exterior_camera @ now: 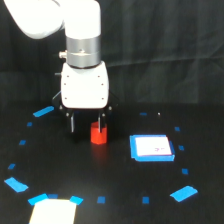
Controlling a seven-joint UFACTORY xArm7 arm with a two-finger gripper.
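A small red block [98, 136] stands on the dark table near the middle of the view. My white gripper [86, 121] hangs close above it and to its left, with its two dark fingers apart and nothing seen between them. The right finger [101, 117] overlaps the block's upper part in the picture. Whether it touches the block, I cannot tell. The left finger shows over bare table, left of the block.
To the right lies a blue square with a white middle [152, 146]. A pale square [53, 212] is at the front left edge. Several blue tape marks dot the table. Bare table surrounds the block.
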